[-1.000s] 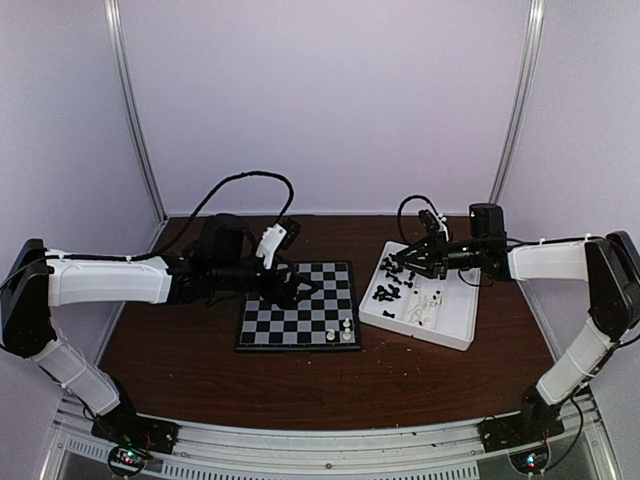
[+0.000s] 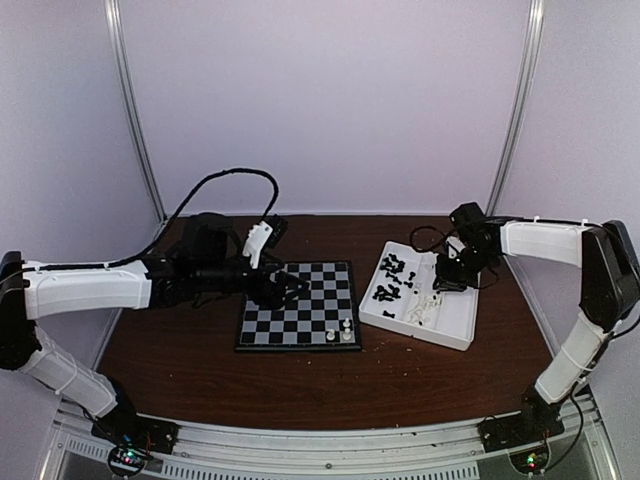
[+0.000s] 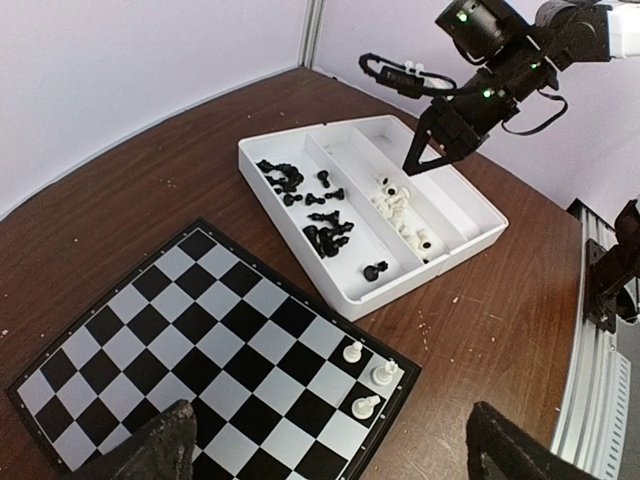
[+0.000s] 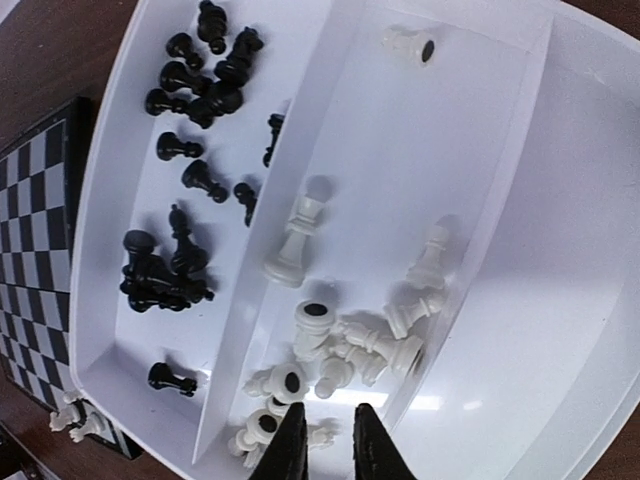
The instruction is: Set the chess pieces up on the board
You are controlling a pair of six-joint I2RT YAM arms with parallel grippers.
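The black-and-white chessboard (image 2: 290, 320) lies on the table with three white pieces near its right front corner: one piece (image 3: 352, 352), another (image 3: 384, 372) and a third (image 3: 365, 407). Over the board hangs my left gripper, fingers wide apart and empty. In the white tray to the right, black pieces (image 4: 170, 280) fill the left compartment and white pieces (image 4: 350, 350) lie jumbled in the middle one. My right gripper is above the tray, its fingers (image 4: 375, 445) partly apart, and no piece shows between them.
The tray's right compartment (image 4: 540, 310) is empty. One white piece (image 4: 408, 45) lies alone at the far end of the middle compartment. Low divider walls (image 4: 490, 200) separate the compartments. Bare table (image 2: 250, 385) stretches in front of the board.
The right gripper has swung right, away from the black pieces toward the tray's middle and right part, and now points more downward. My left arm has drawn back slightly to the left.
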